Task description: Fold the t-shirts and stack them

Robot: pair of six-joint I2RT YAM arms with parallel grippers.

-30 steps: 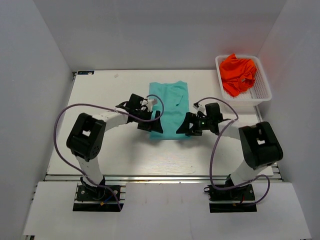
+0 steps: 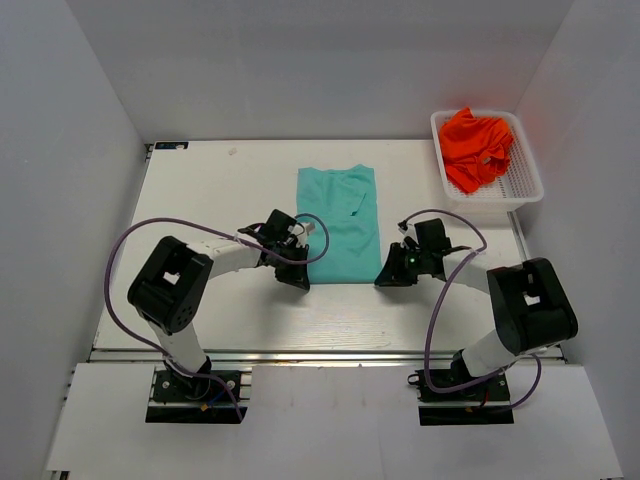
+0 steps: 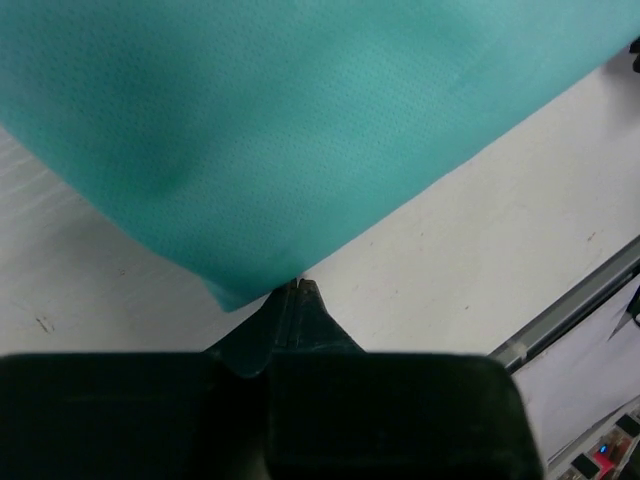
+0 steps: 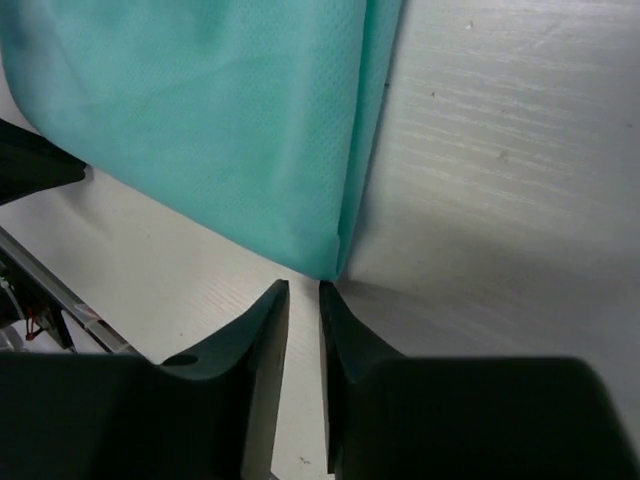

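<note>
A teal t-shirt (image 2: 340, 215) lies folded lengthwise in the middle of the table, its bottom edge toward me. My left gripper is shut at the shirt's lower left corner; whether fabric is between the tips is hidden. My right gripper is part open at the lower right corner, where the fold (image 4: 340, 230) shows two layers; its tips sit just short of the cloth, nothing visible between them.
A white basket (image 2: 530, 180) with red cloth (image 2: 475, 150) stands at the back right. The table (image 2: 200, 180) is otherwise clear at left and back. A metal rail (image 3: 570, 305) runs along the front edge.
Both arms have moved toward the front edge, down to the shirt's bottom corners, and both grippers have narrowed from wider open. The shirt's bottom edge sits slightly nearer the front.
</note>
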